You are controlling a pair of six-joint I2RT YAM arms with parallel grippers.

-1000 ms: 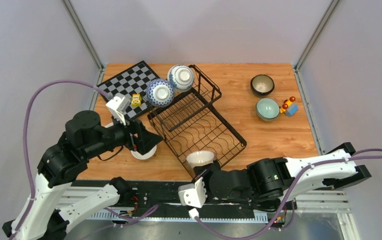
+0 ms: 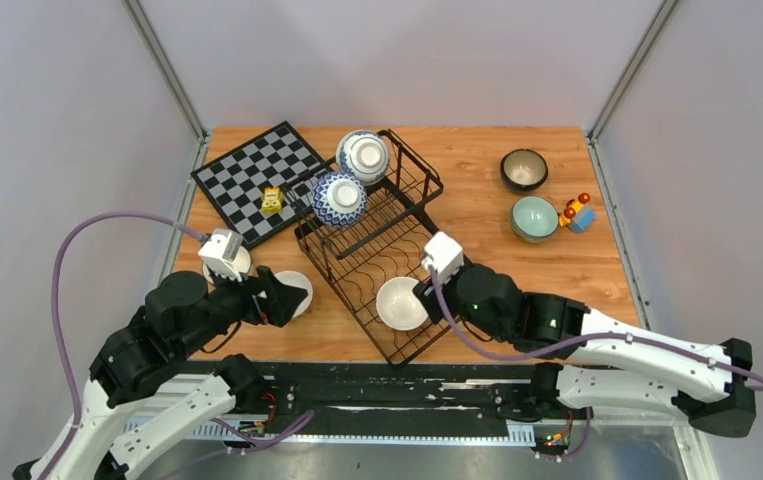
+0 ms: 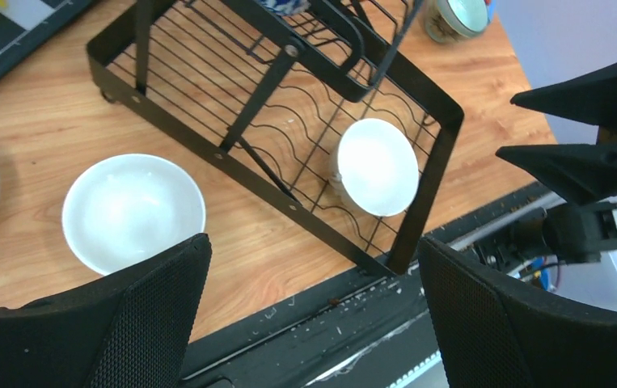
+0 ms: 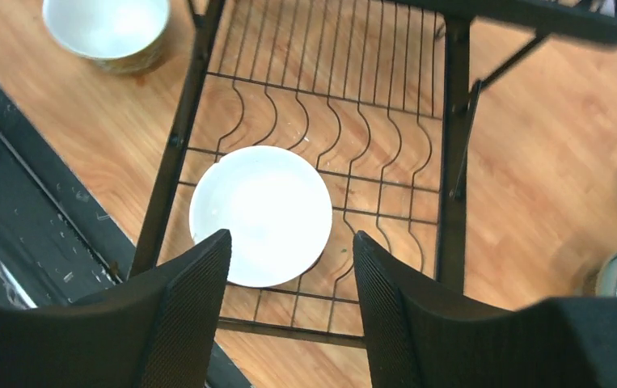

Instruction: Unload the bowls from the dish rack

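The dish rack [image 2: 365, 290] holds a white bowl [image 2: 400, 303] on its lower tier and two blue-patterned bowls [image 2: 340, 198] upside down on top. A second white bowl [image 3: 133, 210] lies on the table left of the rack. My left gripper [image 2: 272, 298] is open above it, left of the rack. My right gripper [image 2: 427, 299] is open over the lower tier; in the right wrist view the white bowl lies below and between its fingertips.
A dark bowl [image 2: 524, 170], a teal bowl [image 2: 534, 219] and a toy [image 2: 577, 214] stand on the right of the table [image 2: 487, 150]. A chessboard [image 2: 237, 170] with a yellow box lies at back left.
My right arm has swung up and right from the front edge. My left gripper has moved left and down. The white rack bowl and the nearer patterned bowl have shifted slightly.
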